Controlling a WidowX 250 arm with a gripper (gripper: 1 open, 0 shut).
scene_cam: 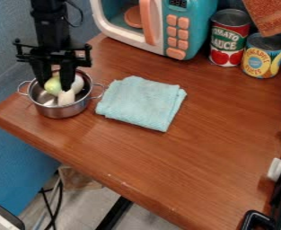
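At the left end of the wooden table stands a steel pot (64, 109) with two handles. My black gripper (58, 72) is directly over it, its fingers reaching down to the pot's opening. In the pot are a pale green-yellow round item (54, 85) and cream-white pieces (65, 97) near the fingers. Whether the fingers hold any of these cannot be told.
A folded light-blue cloth (140, 105) lies right of the pot. A toy microwave (167, 22) stands at the back, with two cans (226, 43) (261, 59) beside it. A black appliance (275, 198) edges the right. The table's centre is clear.
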